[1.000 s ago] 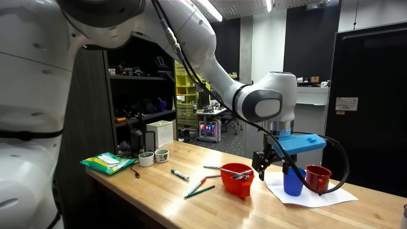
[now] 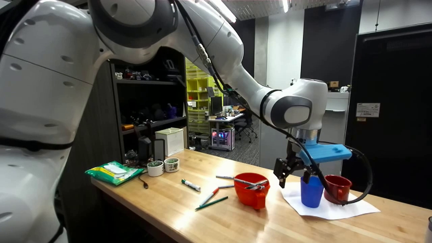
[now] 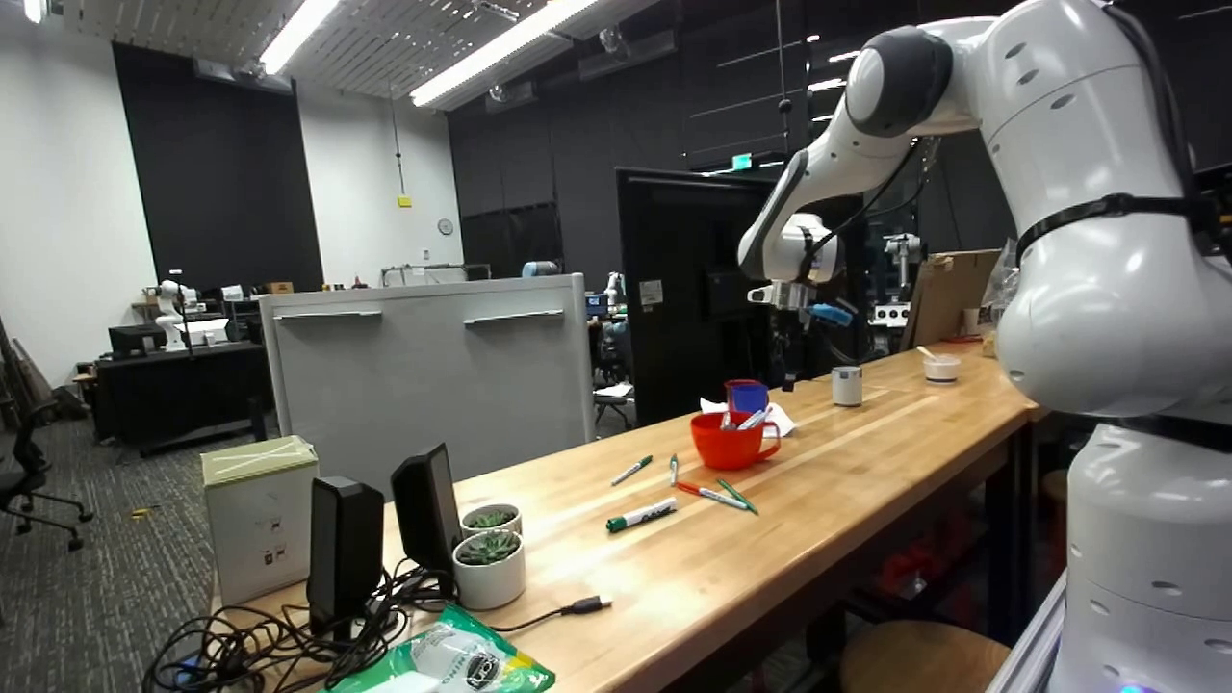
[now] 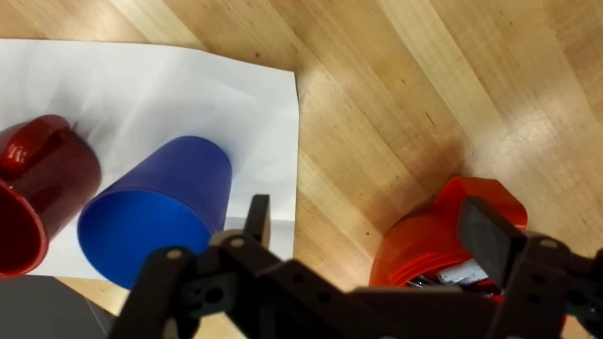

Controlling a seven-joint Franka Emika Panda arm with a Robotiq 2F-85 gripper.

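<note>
My gripper stands open above the table, its fingers apart and nothing held between them. A blue cup is upright on a white sheet of paper, just under and beside the gripper. Next to it on the paper sits a dark red mug. The wrist view has the blue cup near the left finger, while a bright red-orange mug lies partly behind the right finger. That mug holds some markers.
Several markers and pens lie loose, including a green-capped marker and a green pen. Two potted succulents, speakers and a green bag occupy one end. A white can stands farther along the table.
In exterior view 1 the arm and gripper have shifted to the right, nearer the dark red mug. The cup, mugs and markers have stayed in place.
</note>
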